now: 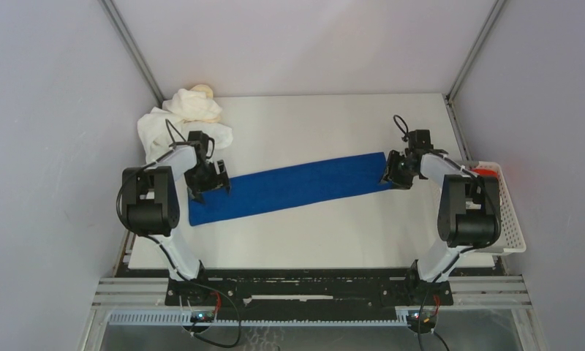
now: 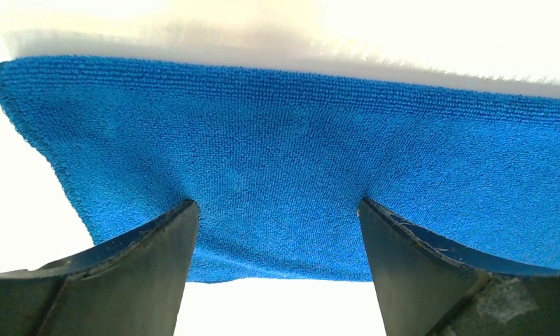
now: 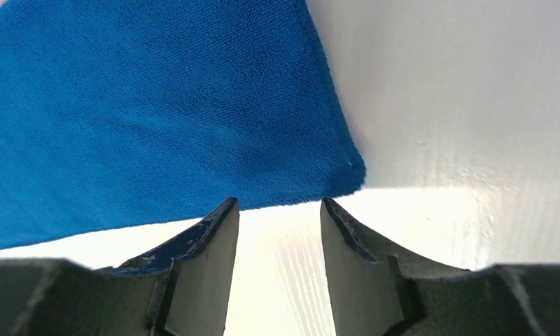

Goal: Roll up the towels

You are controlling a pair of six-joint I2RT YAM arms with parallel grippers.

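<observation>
A blue towel (image 1: 297, 188) lies flat in a long strip across the table, slanting slightly upward to the right in the top view. Over its left end stands my left gripper, fingers apart, with flat blue cloth showing between and beyond the fingers. At the right end is my right gripper, also open, its fingertips close to the towel's near edge and a rounded corner. Nothing is gripped by either one. In the top view the arms cover parts of both towel ends.
White cloths (image 1: 187, 117) are heaped at the back left, behind the left arm. A white basket (image 1: 515, 219) with something red inside stands at the right edge, partly under the right arm. Bare table (image 1: 304, 234) lies in front of and behind the towel.
</observation>
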